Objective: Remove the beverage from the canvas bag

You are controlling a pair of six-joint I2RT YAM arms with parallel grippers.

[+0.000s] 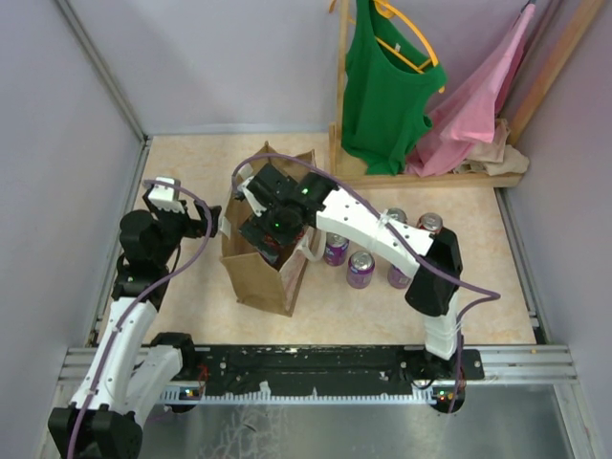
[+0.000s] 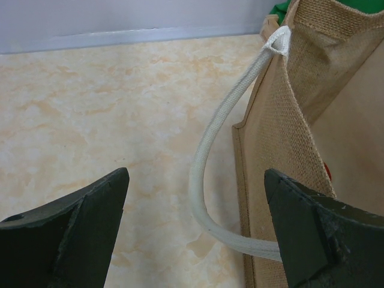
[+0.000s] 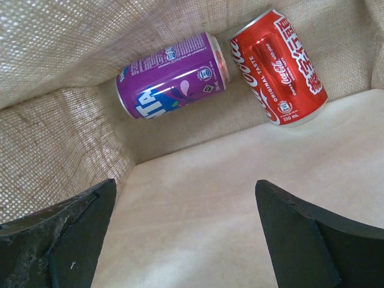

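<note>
The canvas bag [image 1: 258, 292] stands upright with its mouth open, left of the table's middle. Inside it, in the right wrist view, a purple can [image 3: 173, 77] lies on its side against the canvas, and a red Coca-Cola can [image 3: 279, 69] lies beside it. My right gripper is open over the bag's mouth, nothing between its fingers, both cans being beyond the fingertips. Its arm hides most of the bag's inside from above. Outside the bag's left side, my left gripper stands open; the white handle [image 2: 204, 144] loops between its fingers and passes behind one.
Several cans, such as a purple can [image 1: 360, 270] and a red can [image 1: 430, 222], stand right of the bag, partly beneath my right arm. A rack with a green top [image 1: 392, 96] and pink cloth [image 1: 473, 120] is behind. Table left of the bag is bare.
</note>
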